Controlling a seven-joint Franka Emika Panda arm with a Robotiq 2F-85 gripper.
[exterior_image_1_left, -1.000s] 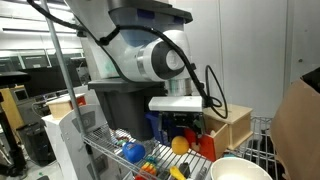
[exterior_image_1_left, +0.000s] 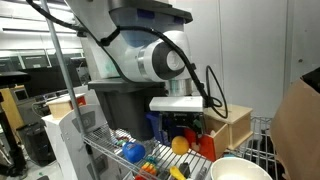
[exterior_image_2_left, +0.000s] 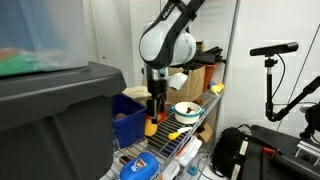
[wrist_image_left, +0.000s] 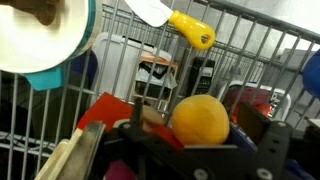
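Note:
My gripper points down over the wire rack, its dark fingers apart. A round orange object (wrist_image_left: 201, 121) appears between them in the wrist view; whether either finger touches it I cannot tell. From the side, the same orange object (exterior_image_1_left: 180, 145) shows just below the gripper (exterior_image_1_left: 183, 132), and it is partly visible under the arm in exterior view 2. Behind it a red object (exterior_image_1_left: 207, 148) stands close to the fingers, and its red surface (wrist_image_left: 103, 108) shows beside the left finger in the wrist view.
A white bowl (exterior_image_1_left: 240, 169) stands in front on the right. Nearby lies a yellow-handled tool (wrist_image_left: 193, 29). A blue object (exterior_image_2_left: 139, 166) lies on the rack to one side. Behind the gripper, a wooden box (exterior_image_1_left: 236, 127) and a dark blue bin (exterior_image_2_left: 128, 124) limit the room.

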